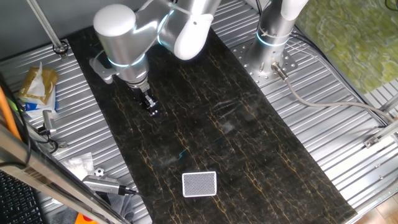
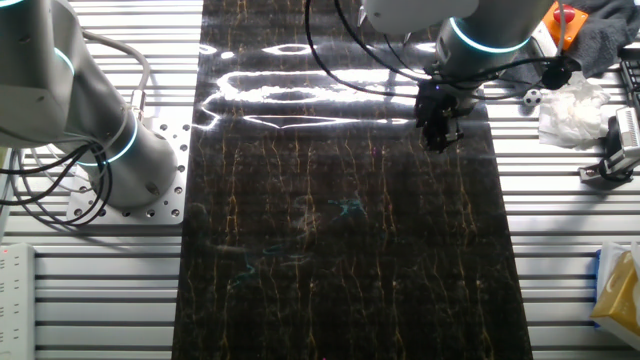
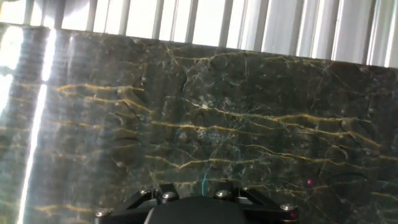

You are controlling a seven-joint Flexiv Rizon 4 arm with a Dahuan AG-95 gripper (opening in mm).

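My gripper (image 1: pixel 153 112) hangs over the far left part of the dark marbled board, pointing down. From the opposite side it appears as a dark shape (image 2: pixel 438 140) near the board's right edge. At the bottom of the wrist view, the fingers (image 3: pixel 168 195) stand apart with bare board visible between them, so it is open and holds nothing. A white tray with a mesh-patterned bottom (image 1: pixel 199 184) lies on the near part of the board, well away from the gripper. Neither the second exterior view nor the wrist view shows the tray.
The dark board (image 1: pixel 211 137) is mostly bare, with thin teal streaks and glare on it. The base of my own arm (image 1: pixel 273 43) stands on the right. Left of the board are a tissue pack (image 1: pixel 38 84), a grey brush-like tool (image 1: pixel 102 184) and crumpled white plastic (image 1: pixel 79 165).
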